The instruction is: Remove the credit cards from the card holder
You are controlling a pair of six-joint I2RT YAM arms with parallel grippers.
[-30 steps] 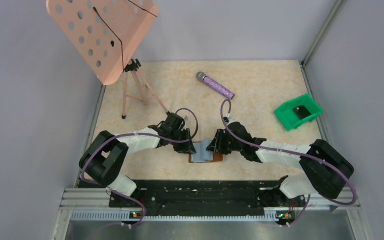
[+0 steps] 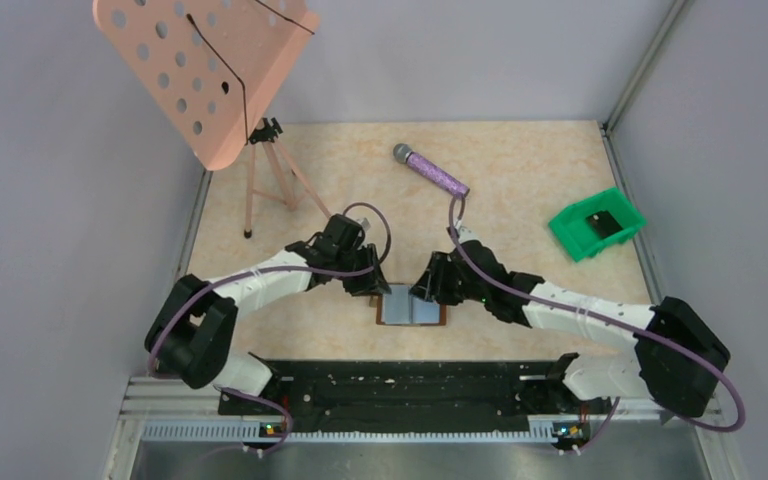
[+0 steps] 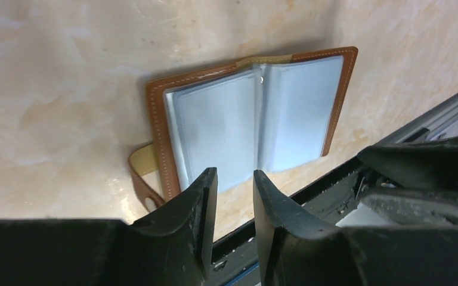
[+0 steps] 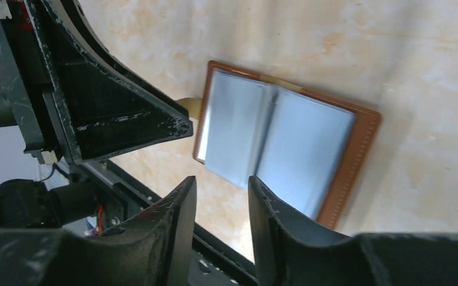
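Note:
The card holder (image 3: 161, 134) lies spread open on the table, brown with stitched edges and a strap at its left side. Pale translucent sleeves (image 3: 220, 128) cover its left half, and another sleeve leaf (image 4: 310, 146) lies over the right half. No separate credit card can be made out. My left gripper hovers above the left half, fingers part way apart with nothing between them. Over the right half, my right gripper is likewise open and empty. Both grippers hide the holder's far edge in the top view.
A purple microphone (image 2: 436, 173) lies farther back. At the right stands a green bin (image 2: 573, 234) with a dark item inside. A tripod (image 2: 278, 170) occupies the back left. Between microphone and bin the table (image 2: 530, 170) is clear.
The holder's right brown side was bare a second ago; a sleeve leaf now lies over it. The left gripper shifted slightly left and back.

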